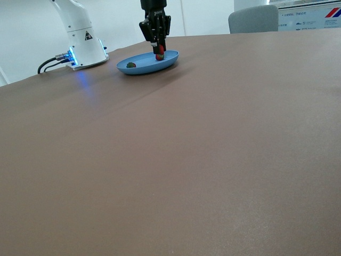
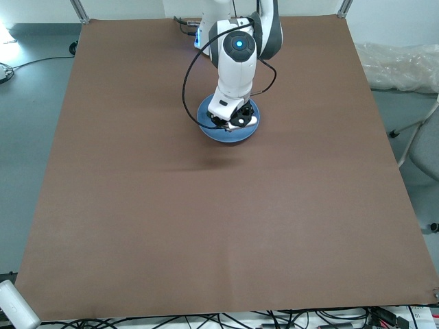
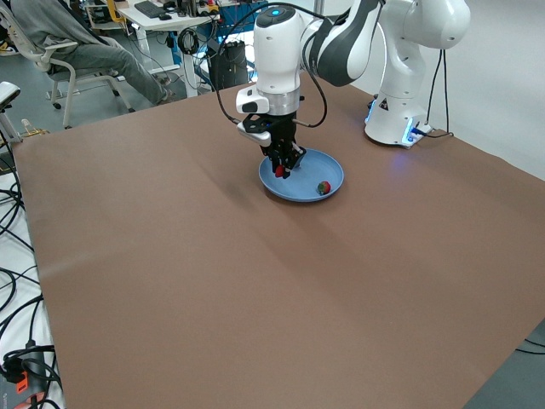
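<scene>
A blue plate [image 2: 215, 132] [image 1: 144, 66] [image 3: 301, 187] sits near the robot base. My black gripper [image 1: 159, 49] [image 3: 283, 168] is lowered over it, with a red strawberry [image 1: 160, 57] [image 3: 279, 172] at its fingertips; whether the fingers are closed on it I cannot tell. A second strawberry [image 1: 131, 65] [image 3: 324, 187] lies on the plate beside the gripper. In the camera left view the arm's wrist hides the gripper tips and both berries.
The brown table [image 2: 226, 219] is otherwise bare. A grey chair [image 2: 425, 144] stands beside it, and cables [image 3: 21, 290] run along one outer edge.
</scene>
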